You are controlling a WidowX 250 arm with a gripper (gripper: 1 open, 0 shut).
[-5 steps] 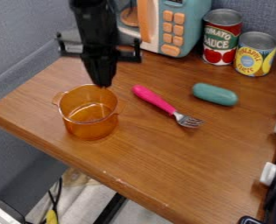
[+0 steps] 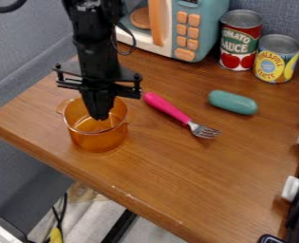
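My black gripper [image 2: 99, 110] hangs over the transparent orange pot [image 2: 96, 133], its tip reaching down inside the rim at the back of the pot; whether the fingers are open or shut I cannot tell. To the right of the pot a pink-handled fork [image 2: 177, 116] lies on the wooden table [image 2: 177, 190]. Beyond the fork is a teal oblong object [image 2: 233, 102].
A toy microwave [image 2: 183, 27] stands at the back with two cans, red [image 2: 238, 43] and yellow [image 2: 276, 59], beside it. A dark appliance with white knobs [image 2: 297, 190] lines the right edge. The table's front middle is clear.
My gripper has moved downward, from above the pot to inside its rim. The other objects have stayed in place.
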